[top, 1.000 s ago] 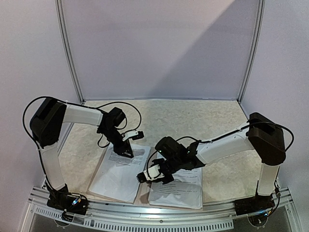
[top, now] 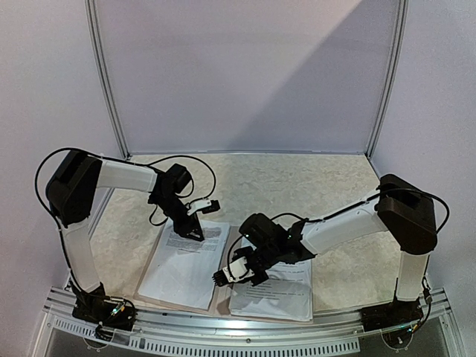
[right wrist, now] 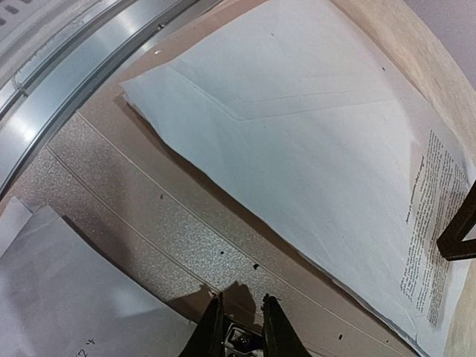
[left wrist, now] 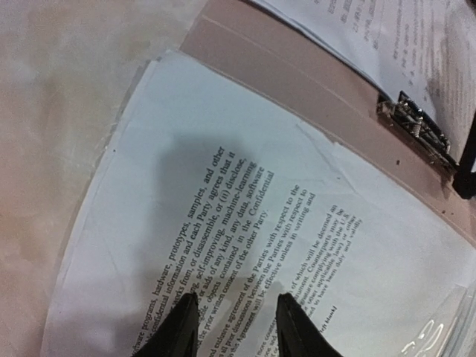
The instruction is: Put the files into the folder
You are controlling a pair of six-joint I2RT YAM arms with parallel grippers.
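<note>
A tan folder (top: 223, 296) lies opened flat at the front of the table. One stack of white printed sheets (top: 182, 271) lies over its left half, another stack (top: 277, 300) over its right half. Above the printed text of the left stack, my left gripper hangs with its fingers apart and nothing between them. My right gripper is over the folder's spine (right wrist: 197, 219), between the two stacks. Its fingertips are a little apart, with a metal clip (right wrist: 242, 340) showing between and beneath them; contact cannot be told.
A metal rail (top: 245, 332) runs along the front, close to the folder's lower edge. Bare table (top: 290, 182) is free behind the folder and at the right. My right forearm covers part of the right stack.
In the top view, my right gripper has shifted very slightly to the right. The left arm has barely moved; the left stack has shifted slightly to the right at its front edge.
</note>
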